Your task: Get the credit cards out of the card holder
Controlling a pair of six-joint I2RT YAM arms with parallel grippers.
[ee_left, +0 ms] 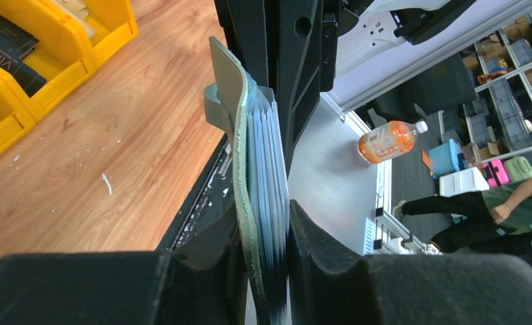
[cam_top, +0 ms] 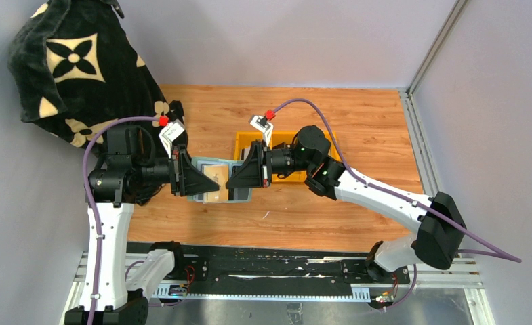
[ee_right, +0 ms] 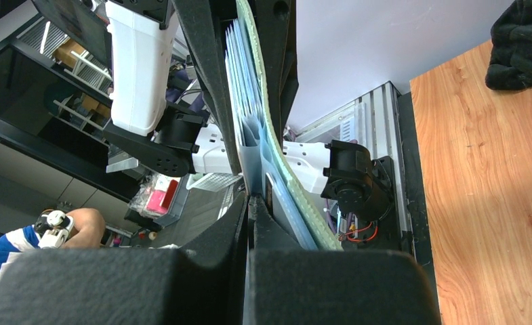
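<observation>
An opened card holder (cam_top: pixel 200 163) with pale blue clear sleeves is held up between my arms in the top view. A tan card (cam_top: pixel 215 175) and a dark card (cam_top: pixel 241 195) show in it. My left gripper is shut on the holder, its cover and stacked sleeves (ee_left: pixel 263 156) pinched edge-on. From the right, my right gripper reaches against the sleeves, its fingertips shut together. The sleeve edges (ee_right: pixel 251 159) run down to those tips, and the green cover (ee_right: pixel 263 81) stands to their right. Whether a thin sleeve or card lies between them cannot be seen.
A yellow bin (cam_top: pixel 290 177) with compartments stands on the wooden table under the right arm. Dark cards (ee_left: pixel 9 54) lie in one of them. A black patterned cloth (cam_top: pixel 80 74) hangs at the back left. The table's right side (cam_top: pixel 378 149) is clear.
</observation>
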